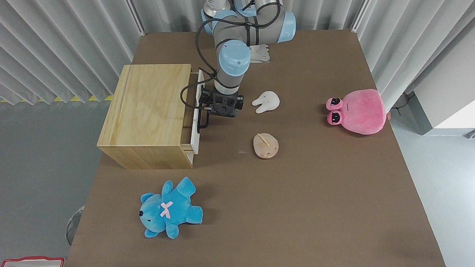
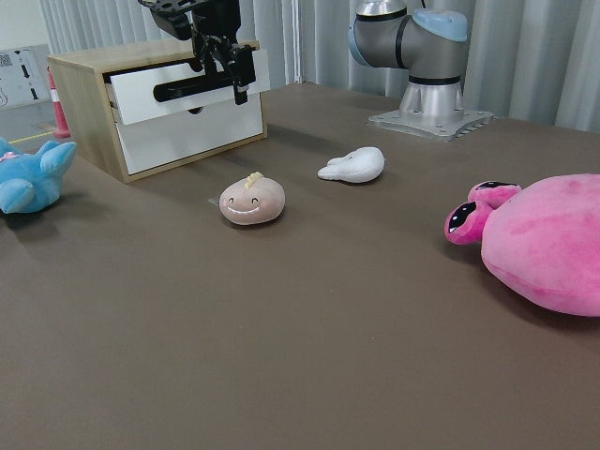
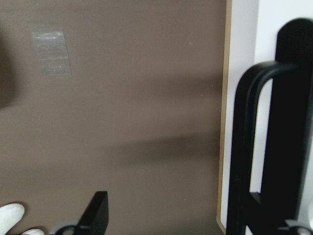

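My gripper (image 1: 220, 106) is at the right face of the wooden cabinet (image 1: 142, 102), at the black handle (image 3: 243, 147) of the top drawer (image 2: 136, 98). That drawer stands partly pulled out, showing a gap behind its white front. In the wrist view the handle fills the right side and a dark finger (image 3: 95, 215) shows at the bottom; whether the fingers are shut on the handle I cannot tell. The lower drawer (image 2: 187, 136) is shut.
On the brown table (image 1: 311, 200) lie a blue bear (image 1: 171, 209), a pink plush (image 1: 360, 111), a white rabbit head (image 1: 265, 101) and a round beige plush (image 1: 265, 147). The table's front right is clear.
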